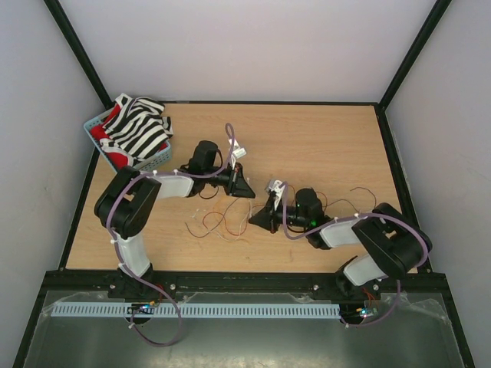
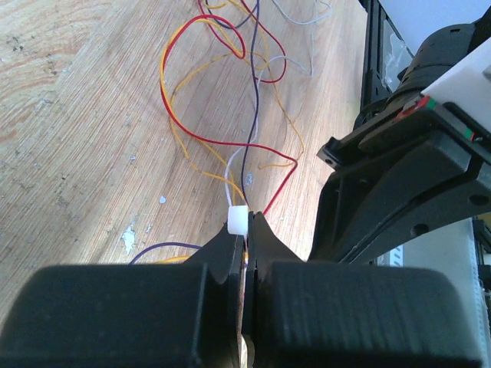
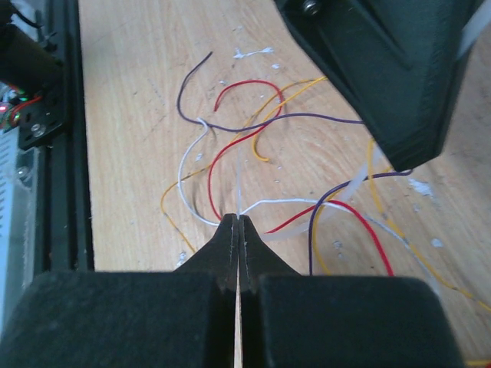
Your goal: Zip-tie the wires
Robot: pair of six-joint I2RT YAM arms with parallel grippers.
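Loose red, yellow, white and purple wires lie tangled on the wooden table, spreading under both grippers. My left gripper is shut at the centre; in the left wrist view a small white tab shows at its fingertips, the head of what looks like a zip tie. My right gripper is shut just below and right of it. In the right wrist view a thin pale strand rises at its fingertips, perhaps the tie's strap; whether it is held I cannot tell.
A blue basket of striped and red cloth stands at the back left. The back of the table is otherwise clear. A dark frame edge runs along the front.
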